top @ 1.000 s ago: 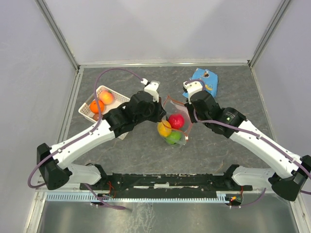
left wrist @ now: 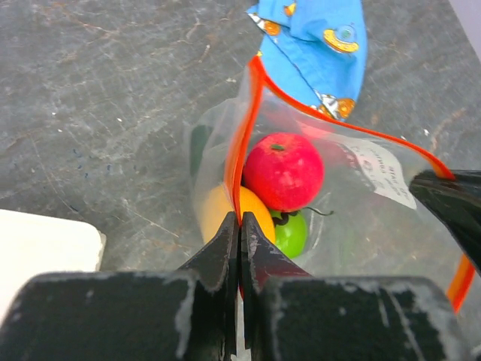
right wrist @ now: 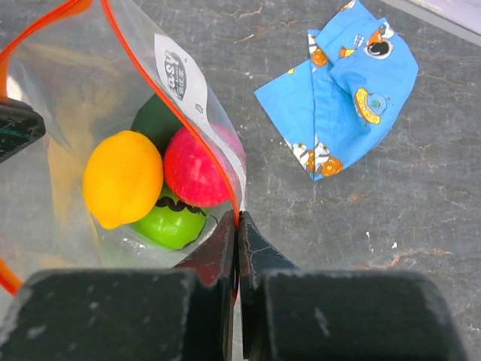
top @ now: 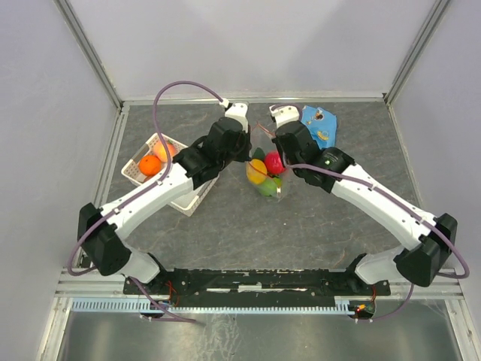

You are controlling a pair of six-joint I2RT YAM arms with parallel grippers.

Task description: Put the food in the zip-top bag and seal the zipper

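Note:
A clear zip top bag (right wrist: 56, 218) with an orange zipper edge (left wrist: 361, 132) hangs between my grippers, its mouth gaping. Inside it lie a red fruit (right wrist: 194, 171), a yellow fruit (right wrist: 122, 180), a green fruit (right wrist: 171, 223) with a dark moustache shape, and a dark green piece (right wrist: 156, 120). My left gripper is shut on one side of the bag's orange edge. On the opposite side, the orange edge runs between the fingertips of my right gripper, also shut.
On the left, a white basket (top: 188, 204) contains an orange (top: 149, 165) and a peach-coloured fruit (top: 163, 150), partly behind my left arm. Behind the bag lies a blue patterned cloth (top: 321, 126). The grey table (top: 248, 244) is bare in front.
Both grippers have shifted toward the back of the table, the right one also leftward. They stand closer together, and the bag's mouth looks narrower from above.

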